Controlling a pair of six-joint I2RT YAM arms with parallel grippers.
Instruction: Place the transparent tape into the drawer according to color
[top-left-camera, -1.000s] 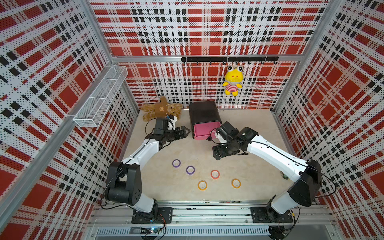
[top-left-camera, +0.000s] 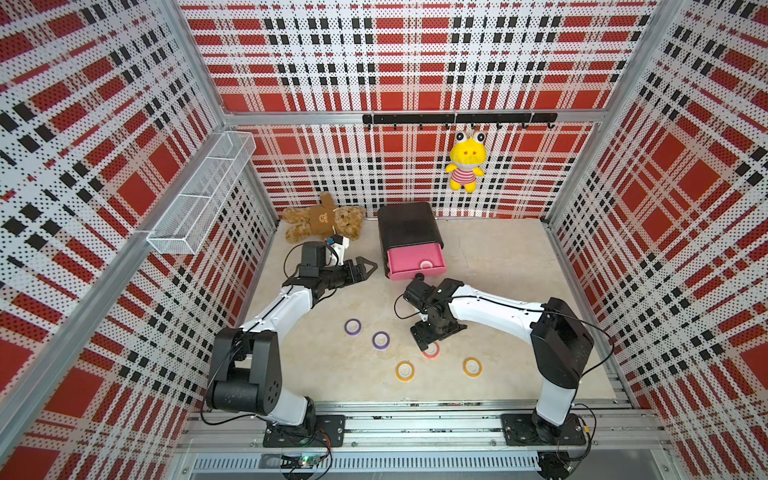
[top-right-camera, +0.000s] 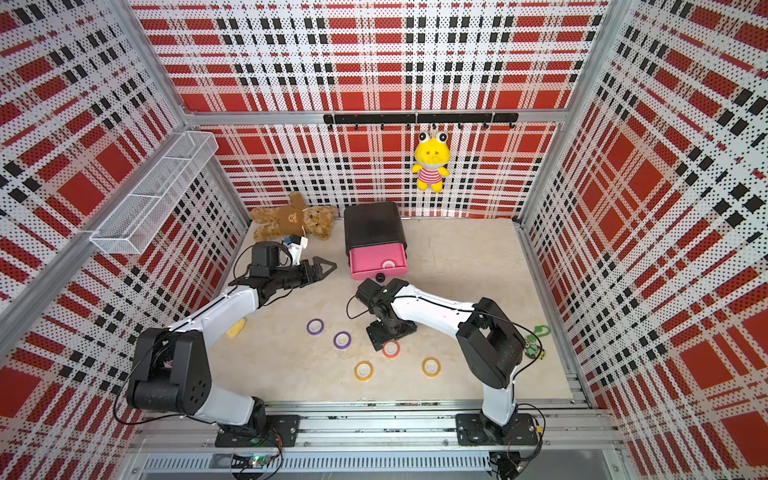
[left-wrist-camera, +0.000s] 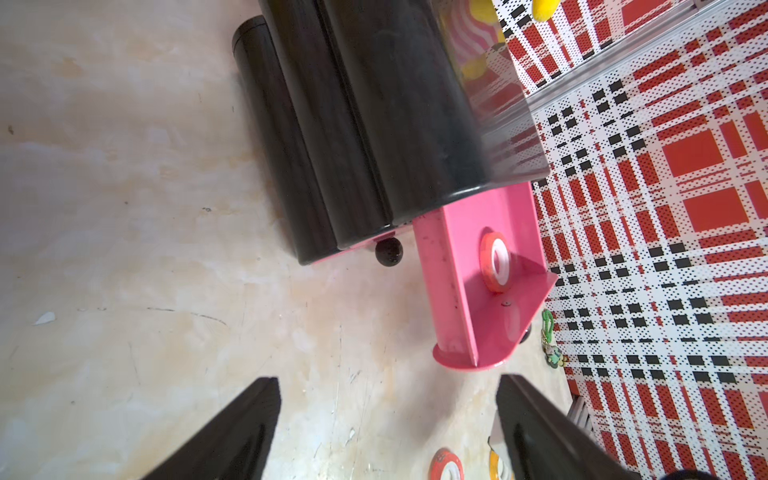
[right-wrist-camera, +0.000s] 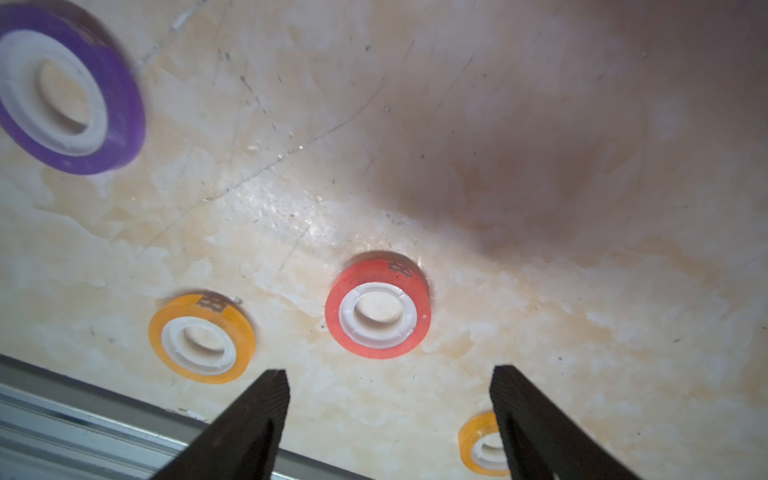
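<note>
The black box has its upper pink drawer pulled out, and one red tape roll rests inside it. Another red tape roll lies flat on the table under my right gripper, which is open above the table with its fingers empty. Two purple rolls and two orange rolls lie around it. My left gripper is open and empty, just left of the drawer.
A brown teddy bear lies at the back left. Green items sit at the table's right edge, partly behind the right arm. A yellow toy hangs on the back wall. The table right of the box is clear.
My right gripper has moved from near the drawer toward the table's front, over the red roll, uncovering the roll inside the drawer. The left arm has barely shifted.
</note>
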